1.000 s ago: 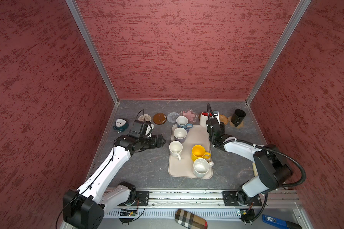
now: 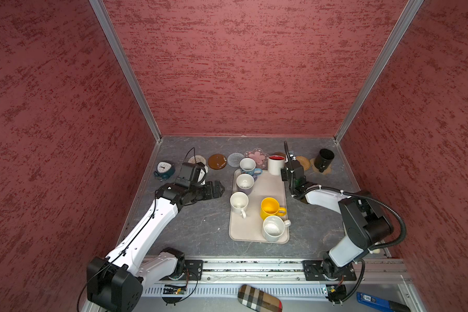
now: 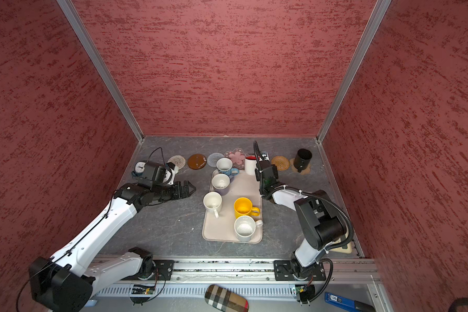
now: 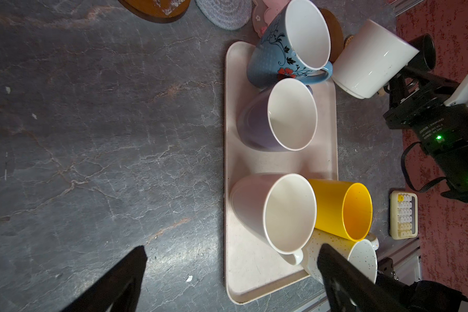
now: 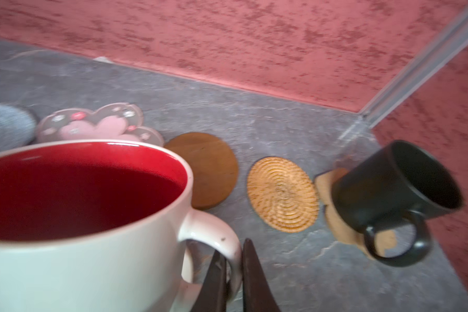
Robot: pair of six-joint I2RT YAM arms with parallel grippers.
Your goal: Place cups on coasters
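Observation:
My right gripper is shut on the handle of a white mug with red interior (image 2: 275, 166), held above the tray's back right, near a wooden coaster (image 5: 208, 171). A black mug (image 5: 390, 182) rests on a tan coaster at back right. On the tray (image 2: 260, 234) are blue floral (image 4: 275, 62), purple (image 4: 254, 119), yellow (image 2: 270, 207), white (image 2: 239, 201) and speckled (image 2: 273, 228) mugs. My left gripper stands open and empty left of the tray. More coasters line the back: woven (image 5: 282, 193), pink (image 2: 257, 156), grey (image 2: 235, 160), brown (image 2: 217, 161).
A teal clock (image 2: 165, 169) stands at far left. A calculator (image 4: 403, 215) lies at the right. Grey table is clear left of the tray, apart from the left arm and the teal clock.
The right gripper and red-lined mug are now a little further left than a second ago. The left arm is nearly still.

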